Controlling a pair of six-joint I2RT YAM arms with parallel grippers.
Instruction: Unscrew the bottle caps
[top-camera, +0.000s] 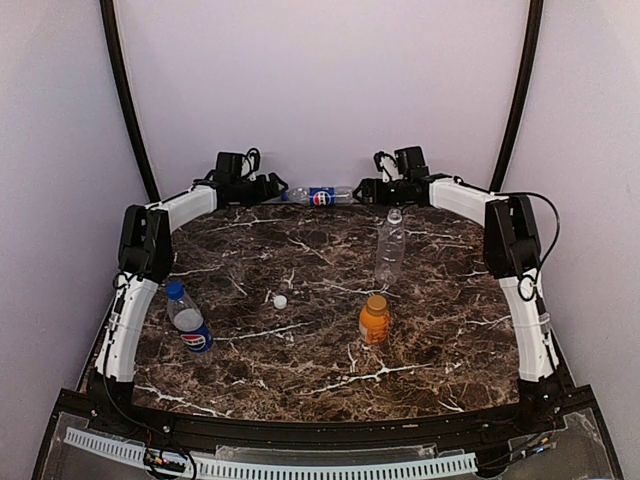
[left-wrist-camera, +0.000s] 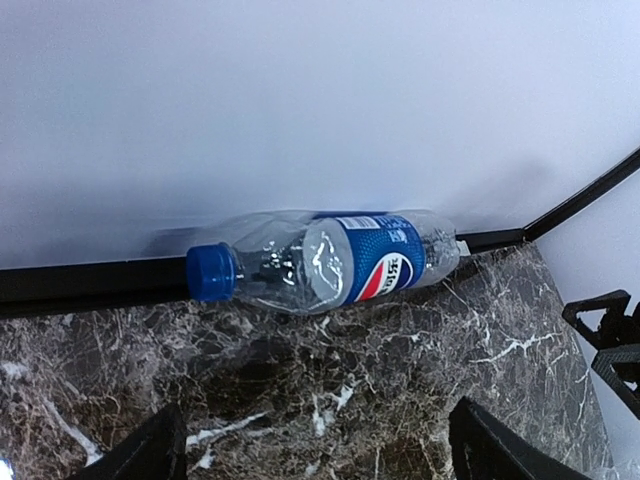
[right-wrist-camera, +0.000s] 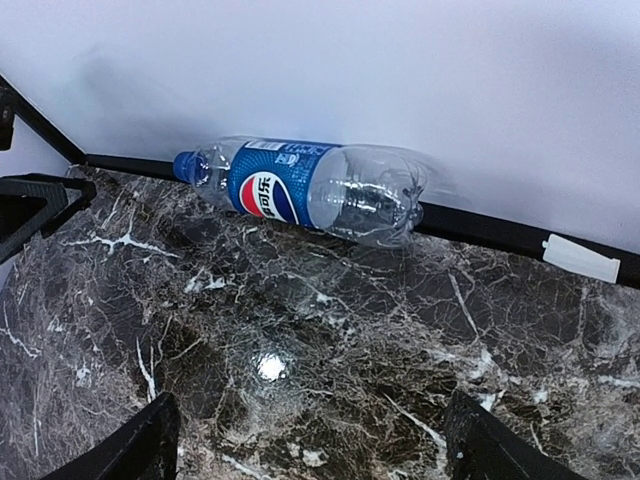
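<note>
A Pepsi bottle (top-camera: 320, 196) lies on its side along the back wall, blue cap (left-wrist-camera: 208, 271) to the left. My left gripper (top-camera: 270, 186) hangs open at its cap end, my right gripper (top-camera: 368, 190) at its base end, fingers apart, nothing between them. An upright Pepsi bottle (top-camera: 190, 325) with blue cap stands front left, an orange bottle (top-camera: 374, 322) with orange cap front right. A clear bottle (top-camera: 389, 250) stands behind the orange one.
A small white cap (top-camera: 280, 301) lies near the table's middle. A small white piece (right-wrist-camera: 580, 259) sits at the back edge, right of the lying bottle. Much of the marble table (top-camera: 300, 370) is clear.
</note>
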